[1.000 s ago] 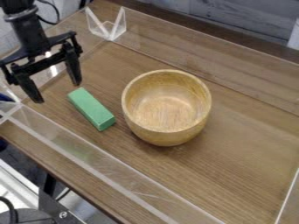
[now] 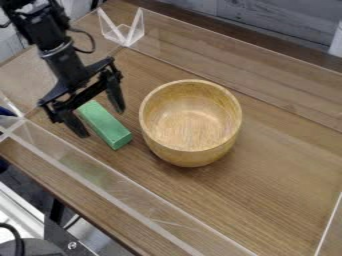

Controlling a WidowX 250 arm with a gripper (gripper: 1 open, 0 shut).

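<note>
My black gripper (image 2: 94, 108) hangs over the left of the wooden table, its two finger assemblies spread apart, open, around a green block (image 2: 107, 129). The block lies tilted on the table, its upper end near the fingers. I cannot tell whether the fingers touch it. A large round wooden bowl (image 2: 190, 122) stands just to the right of the block.
The table (image 2: 267, 200) is bare across the right and front. A clear plastic edge runs along the lower left, with a black cable at the bottom left corner. The top middle is mostly clear.
My gripper has moved right, from the left of the green block to over and around it. The block and bowl look unmoved.
</note>
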